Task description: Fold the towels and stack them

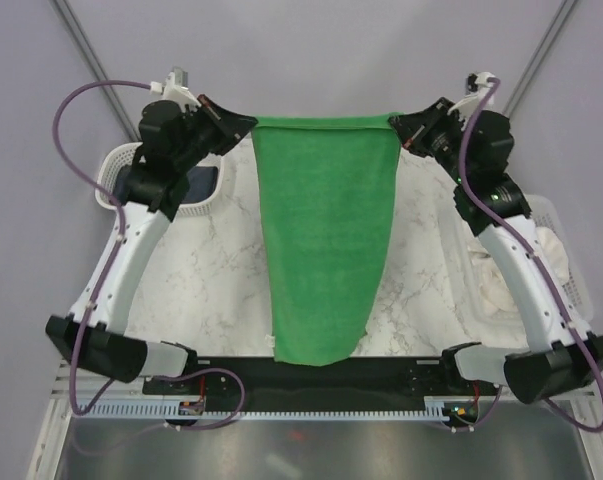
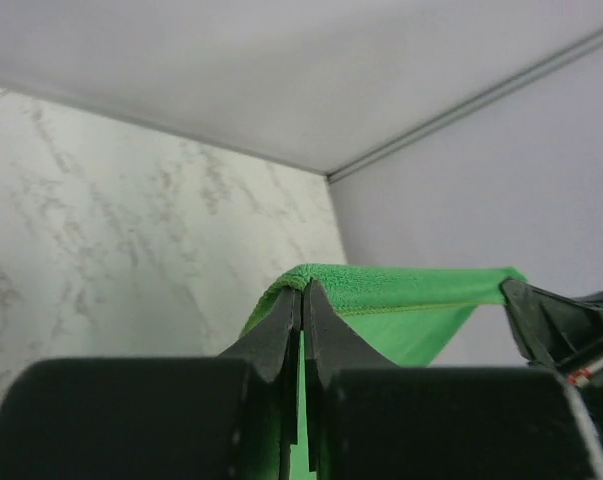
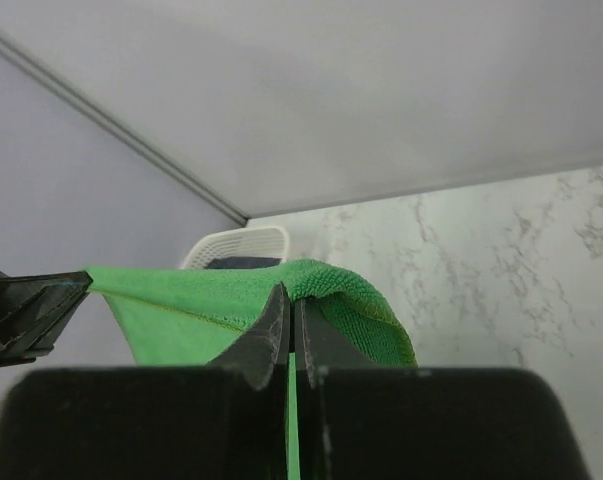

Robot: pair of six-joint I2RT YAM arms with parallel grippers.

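A green towel [image 1: 326,240] hangs stretched between my grippers, its lower part spread down over the marble table toward the front edge in the top view. My left gripper [image 1: 247,124] is shut on one upper corner; in the left wrist view the green cloth [image 2: 391,285] bunches at its fingertips. My right gripper [image 1: 399,124] is shut on the other upper corner, with the cloth [image 3: 201,295] folding over its fingertips in the right wrist view.
A white basket [image 1: 121,155] with dark cloth stands at the back left. A plastic bin [image 1: 461,290] with white cloths is at the right. Bare marble [image 1: 191,290] shows either side of the towel.
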